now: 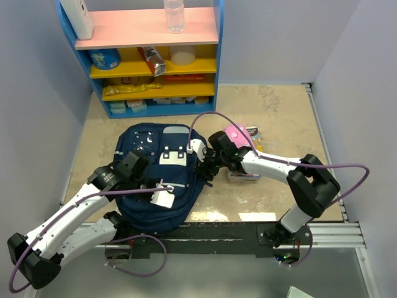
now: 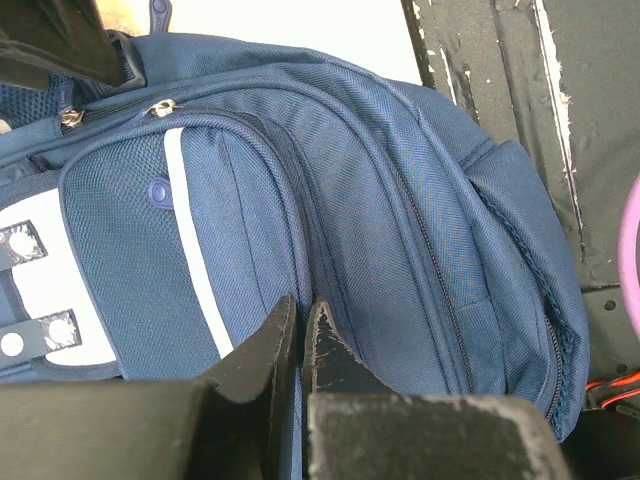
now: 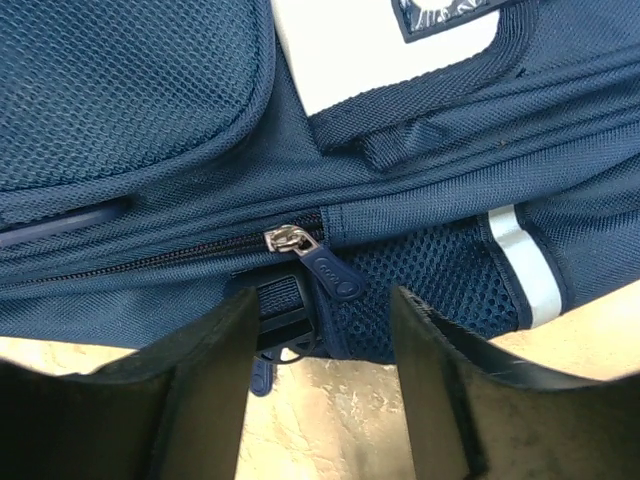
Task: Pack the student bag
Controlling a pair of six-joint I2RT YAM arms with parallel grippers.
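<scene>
A navy backpack [image 1: 166, 208] lies flat at the front left of the worktop. My left gripper is shut on a piped fabric edge of the bag near a white stripe. My right gripper hovers over the bag's right side, fingers part open around a zipper pull [image 3: 333, 276] beside a black buckle [image 3: 283, 309]; whether it touches the pull I cannot tell.
A blue shelf unit [image 1: 218, 56] with bottles and packages stands at the back. Pink and colourful items [image 1: 236, 133] lie right of the bag, partly under my right arm. The worktop's far right is clear.
</scene>
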